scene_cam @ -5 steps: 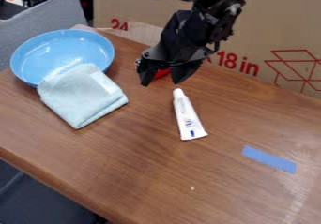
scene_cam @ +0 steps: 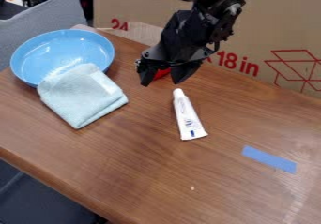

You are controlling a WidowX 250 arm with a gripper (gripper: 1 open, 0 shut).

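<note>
My gripper (scene_cam: 160,72) hangs over the back middle of the wooden table, open, its black fingers pointing down. Just behind it a red object (scene_cam: 162,73) is partly hidden. A white tube (scene_cam: 189,115) lies in front of the gripper, apart from it. To the left, a folded light-blue cloth (scene_cam: 81,95) lies by the rim of a blue plate (scene_cam: 63,43).
A strip of blue tape (scene_cam: 268,159) is on the right of the table (scene_cam: 150,171). A cardboard box (scene_cam: 276,31) stands along the back, a grey object (scene_cam: 32,22) at the back left. The front middle is clear.
</note>
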